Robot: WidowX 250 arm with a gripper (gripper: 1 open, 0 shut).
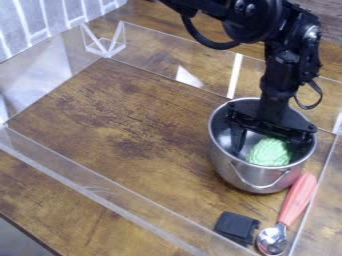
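The black gripper [267, 130] reaches down into a steel pot [247, 170] at the right of the camera view. A pale green, round textured object [270, 153] lies inside the pot, below and among the gripper's dark parts. The fingers are partly hidden by the pot and each other, so I cannot tell how far apart they are or whether they touch the green object.
In front of the pot lie a black block [237, 227], a pink-handled spoon or scoop [297, 198] and clear plastic edging. The wooden table [114, 130] is clear at the left and middle.
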